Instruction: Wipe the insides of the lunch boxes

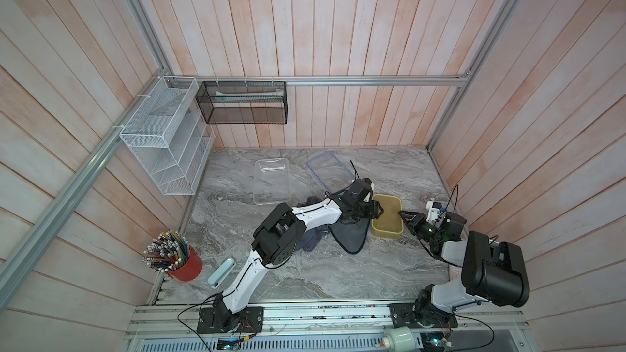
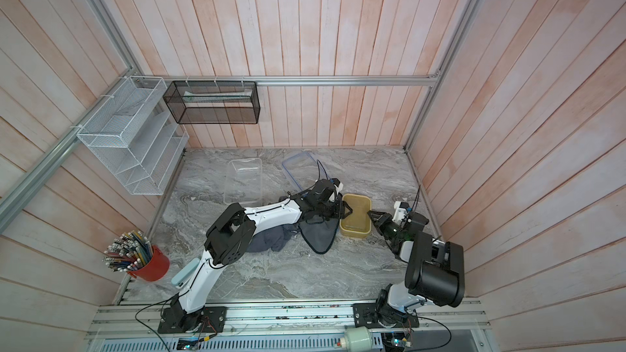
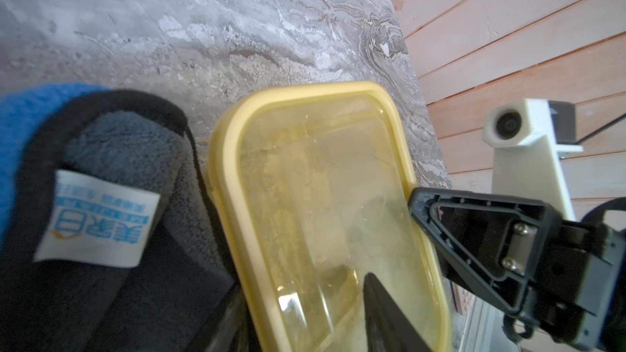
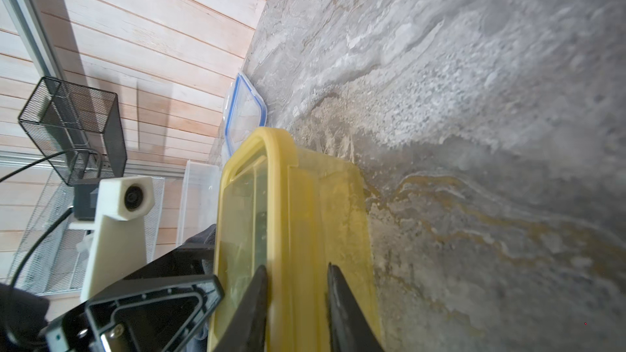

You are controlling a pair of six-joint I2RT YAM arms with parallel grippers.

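Observation:
A yellow lunch box [image 1: 388, 208] stands upright right of centre on the marble counter. My left gripper is at its left side, fingers either side of the rim, apparently shut on it. My right gripper is at the opposite rim, part open, one finger over the inside and one outside. A grey cloth [image 2: 267, 241] lies under and beside the left arm, with a dark folded mat with blue lining [image 3: 124, 156] next to the yellow box. A clear box [image 1: 271, 185] stands and a blue-rimmed lid lies at the back.
A red cup of pens [image 1: 186, 267] and a pale blue item [image 1: 221, 272] are at the front left. Wire baskets [image 1: 241, 109] hang on the back and left walls. The front middle of the counter is clear.

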